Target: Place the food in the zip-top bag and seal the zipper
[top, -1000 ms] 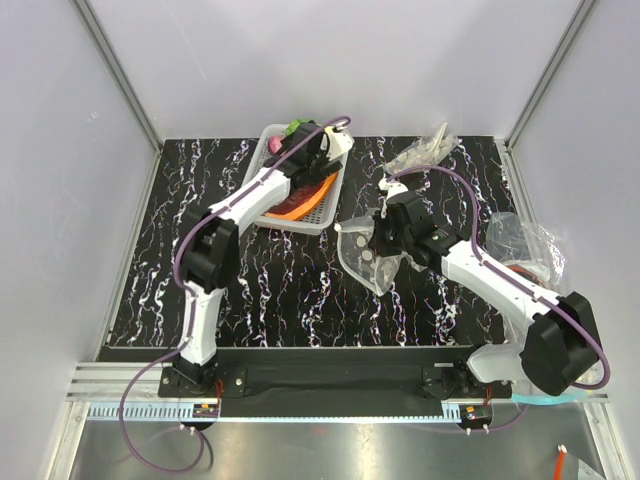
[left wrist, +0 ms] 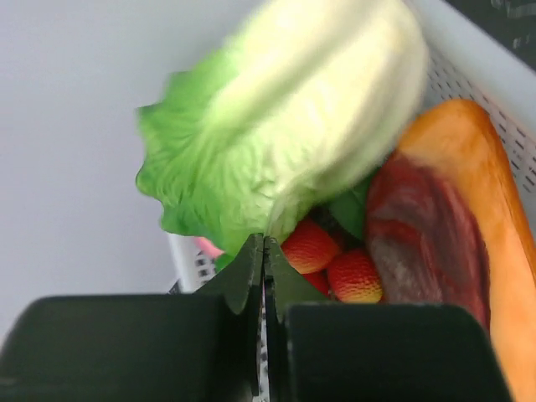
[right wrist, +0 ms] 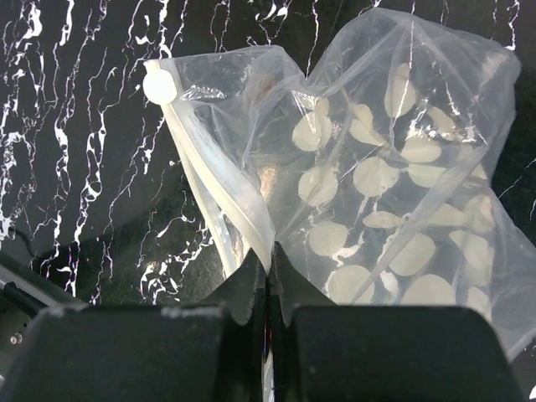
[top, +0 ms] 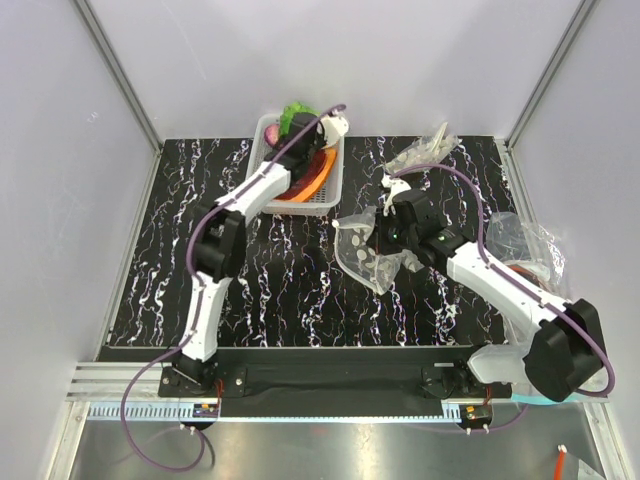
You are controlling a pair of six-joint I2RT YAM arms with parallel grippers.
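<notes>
The white basket (top: 322, 210) stands at the back left, holding mixed toy food. My left gripper is over it, its fingers shut on a thin lower edge of the green-and-white lettuce (left wrist: 276, 126). A clear, dotted zip top bag (top: 360, 255) lies open near the middle of the table. My right gripper is shut on one side of that bag's mouth, pinching the film beside its zip strip (right wrist: 213, 180). The strip's end with the round white tab (right wrist: 159, 86) is free. In the top view the right arm covers part of the bag.
Below the lettuce lie strawberries (left wrist: 356, 276) and a long orange fruit slice with a dark red inside. Another dotted bag (top: 425, 150) lies at the back right. A clear bag with something inside (top: 530, 260) is at the right edge. The table's left front is clear.
The basket has shifted slightly and turned straighter. My left gripper has moved a little left and back, and more lettuce shows beside it. The right arm has barely moved.
</notes>
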